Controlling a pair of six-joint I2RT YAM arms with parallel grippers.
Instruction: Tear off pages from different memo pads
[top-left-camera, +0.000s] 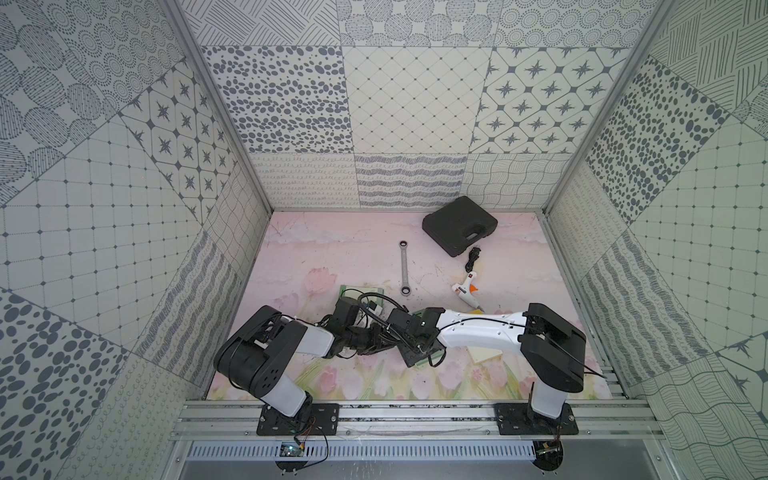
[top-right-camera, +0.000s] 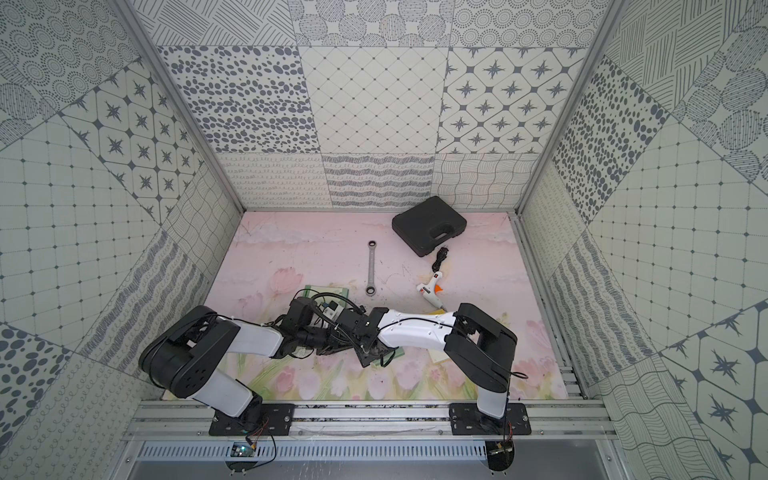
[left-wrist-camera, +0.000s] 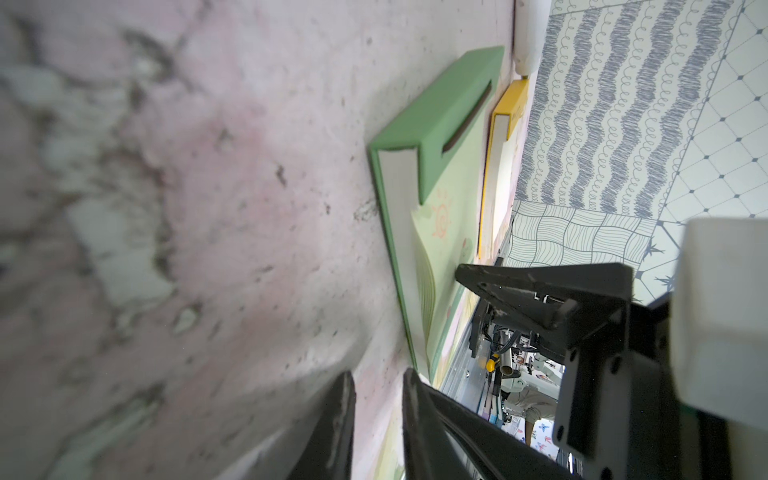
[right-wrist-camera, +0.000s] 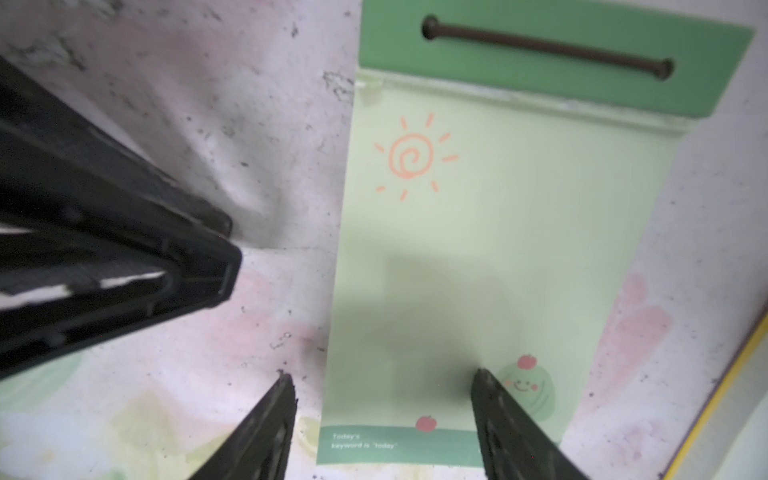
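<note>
The green memo pad with a sun print (right-wrist-camera: 496, 232) lies flat, its bound green strip toward the far side. Loose page edges (left-wrist-camera: 429, 276) curl up along its left side. My right gripper is over its near end with fingers part open; one fingertip (left-wrist-camera: 472, 276) is close to or touching the page, and no sheet shows between them. Just left of the pad, my left gripper is shut low over the table, its tips nearly together, with nothing visible between them. Another green pad (top-left-camera: 356, 289) sits farther left, partly covered by the left arm.
A yellow-bound pad (left-wrist-camera: 506, 120) lies right of the green one. Behind are a wrench (top-left-camera: 404, 268), a glue gun (top-left-camera: 464, 288) and a black case (top-left-camera: 460, 225). The back left of the table is clear. Both grippers are close together.
</note>
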